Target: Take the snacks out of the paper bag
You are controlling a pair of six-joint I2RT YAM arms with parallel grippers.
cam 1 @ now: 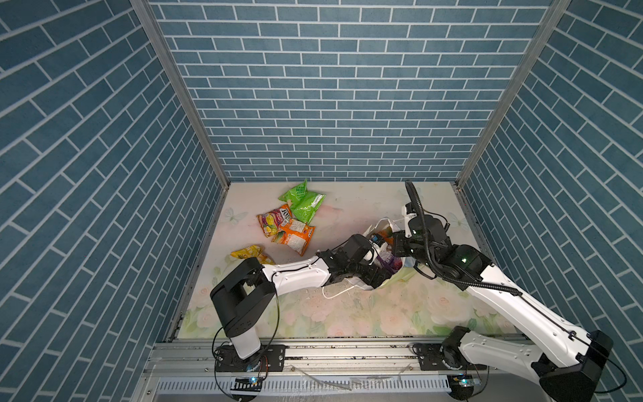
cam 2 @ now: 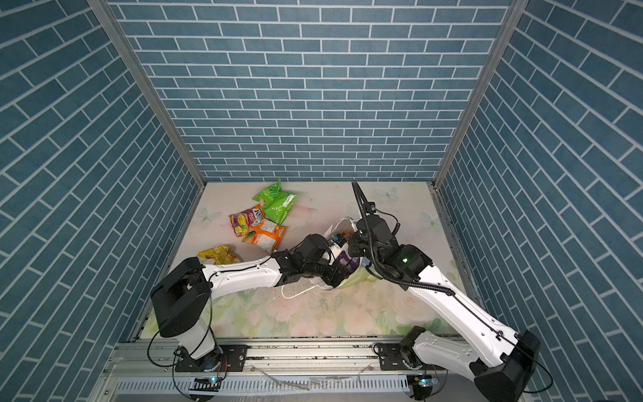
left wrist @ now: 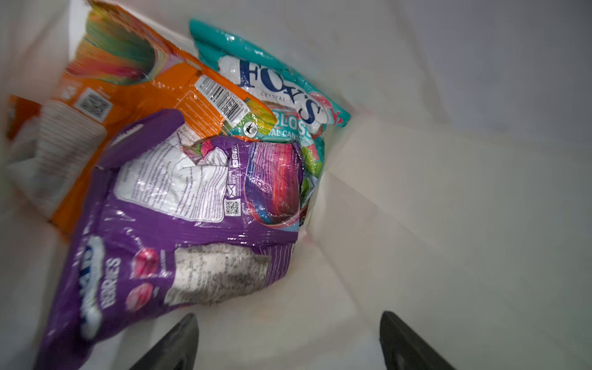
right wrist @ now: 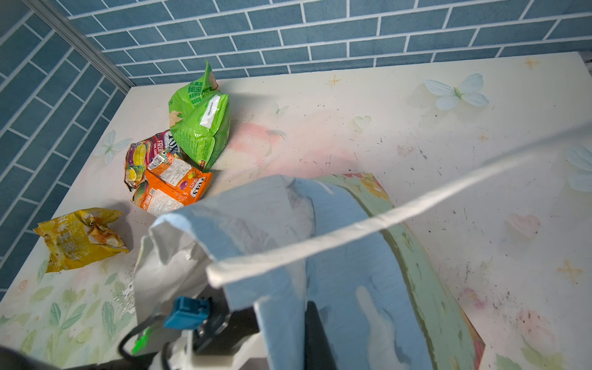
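Observation:
The paper bag (right wrist: 345, 259) stands at the table's centre-right. Inside it, in the left wrist view, lie a purple snack pack (left wrist: 203, 185), an orange pack (left wrist: 141, 98) and a teal Fox's pack (left wrist: 265, 74). My left gripper reaches into the bag, fingers apart, the purple pack just beyond them and nothing clearly between them. My right gripper (cam 1: 396, 242) is at the bag's right rim; in the right wrist view its fingers are mostly hidden by the bag's blue wall, shut at that rim.
On the left of the table lie green packs (right wrist: 200, 129), a multicoloured pack (right wrist: 138, 160), an orange-white pack (right wrist: 172, 185) and a yellow pack (right wrist: 80, 240). The back right is clear. Tiled walls enclose the table.

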